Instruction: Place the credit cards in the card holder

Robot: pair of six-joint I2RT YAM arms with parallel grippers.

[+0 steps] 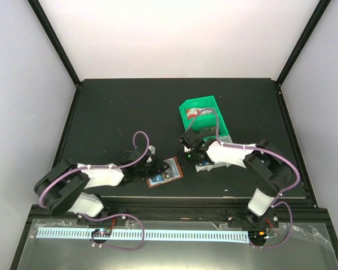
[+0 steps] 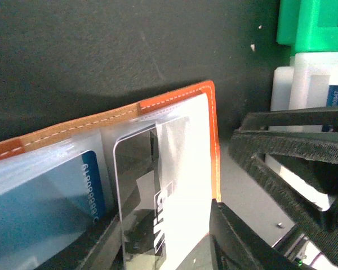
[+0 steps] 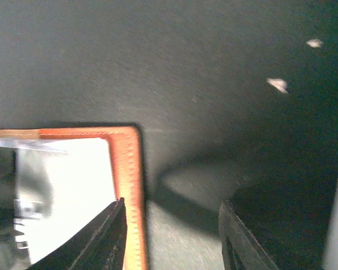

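The card holder (image 2: 118, 114), orange-edged with clear pockets, lies flat on the black table. A blue card (image 2: 45, 208) shows in its left pocket. A see-through card with dark and white print (image 2: 136, 194) lies on the holder's right part; how far into a pocket it is, I cannot tell. My left gripper is open over that part, a finger on either side of the printed card. Just off the holder's right edge (image 3: 127, 180), my right gripper hangs open, with bare table showing between its fingers.
Behind the right arm stands a green bin (image 1: 219, 115) with packets inside. A white tray (image 1: 221, 163) with blue items sits in front of it, partly hidden by that arm. The table's left and back areas are clear.
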